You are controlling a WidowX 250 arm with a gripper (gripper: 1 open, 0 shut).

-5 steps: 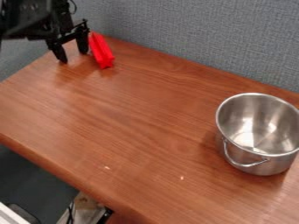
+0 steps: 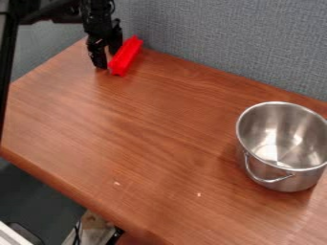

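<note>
My black gripper (image 2: 105, 53) is at the back left of the table, reaching down from the top edge of the view, open and just left of a bright red oblong object (image 2: 125, 55). The red object lies slanted near the back edge, its upper end leaning right. Whether my fingers touch it cannot be made out at this size.
A steel pot (image 2: 281, 146) with a wire handle stands at the right of the wooden table. The middle and front of the table are clear. A grey padded wall (image 2: 230, 48) runs along the back edge.
My gripper has moved right along the back of the table. The red object has shifted right and changed its slant, its upper end now tipped rightward.
</note>
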